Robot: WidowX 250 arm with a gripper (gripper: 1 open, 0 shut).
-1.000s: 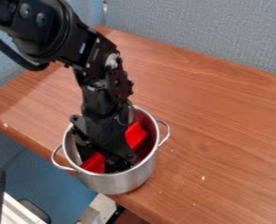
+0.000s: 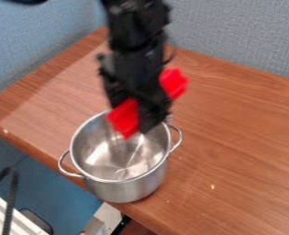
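Observation:
My gripper (image 2: pixel 144 96) is blurred, raised above a steel pot (image 2: pixel 122 184) and shut on a red object (image 2: pixel 123 117). The red object shows on both sides of the dark fingers, its lower part over the pot's back rim. The pot has two loop handles and stands near the left front edge of the wooden table; what shows of its inside is bare metal.
The table (image 2: pixel 238 147) is clear to the right and behind. Blue padded walls (image 2: pixel 238 27) border it at the back and left. A white object (image 2: pixel 2 220) with dark straps lies below the table at the lower left.
My gripper has risen out of the pot and moved slightly back and right, carrying the red object with it. The pot's inside is now visible.

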